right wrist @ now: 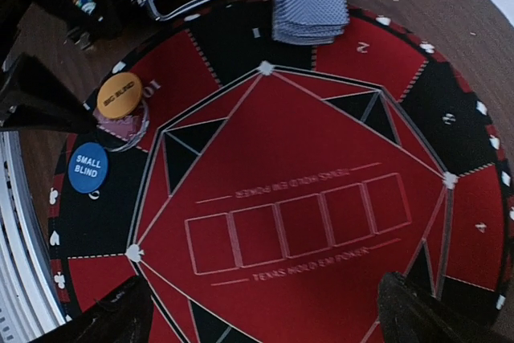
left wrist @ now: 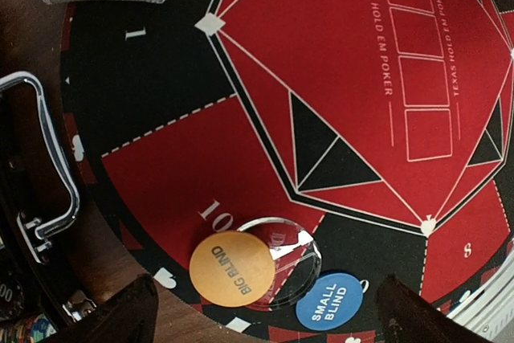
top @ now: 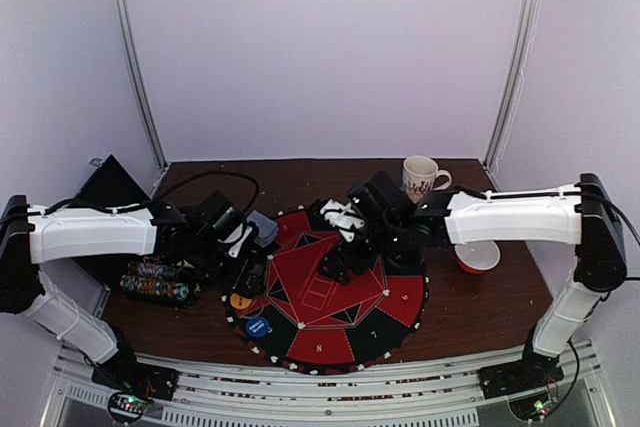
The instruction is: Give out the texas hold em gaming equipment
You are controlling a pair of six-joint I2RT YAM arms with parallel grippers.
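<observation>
My left gripper hovers, open and empty, over the red-and-black poker mat's left edge, near the orange big blind button [left wrist: 231, 268], the clear disc beside it and the blue small blind button [left wrist: 329, 301]. My right gripper is open above the middle of the mat [right wrist: 305, 158], nothing between its fingers. A stack of cards [right wrist: 309, 4] lies on the mat's edge by seat 1. The chip case [top: 155, 287] is at the left, partly hidden by my left arm in the top view.
A mug [top: 418, 175] stands at the back right and a white-and-red bowl [top: 477, 257] at the right of the table. Wood is clear around the bowl.
</observation>
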